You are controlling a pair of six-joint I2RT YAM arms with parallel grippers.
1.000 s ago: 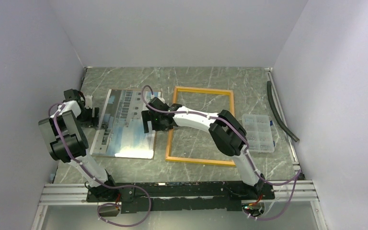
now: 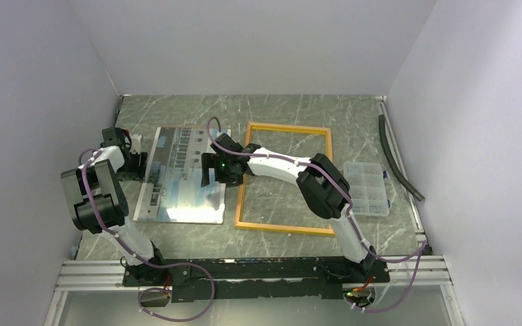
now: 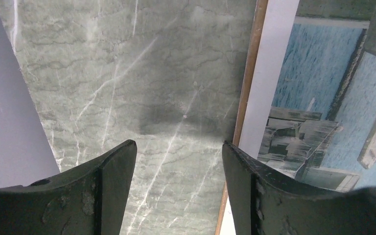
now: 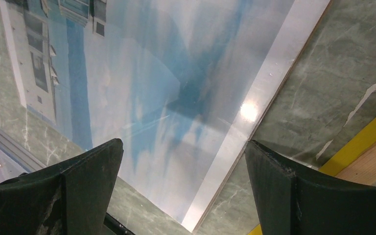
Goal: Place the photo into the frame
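The photo [image 2: 180,183], a flat glossy panel with buildings and blue sky, lies on the marbled table left of the empty yellow wooden frame [image 2: 285,230]. My left gripper is open at the photo's left edge, bare table between its fingers. Its right finger [image 3: 247,183] stands against or very close to that edge; contact is hard to tell. Over the right side of the photo is my open right gripper. One finger is above the photo's surface, the other [image 4: 274,181] just outside its right edge. Neither gripper holds the photo.
A clear compartment box [image 2: 367,189] sits to the right of the frame. Beyond it, a dark tube [image 2: 394,159] runs along the right wall. The left wall stands close beside my left arm. Bare table shows behind the photo.
Both grippers have shifted slightly to the right. The photo has slid a little to the right too, closer to the frame. The frame has stayed in place.
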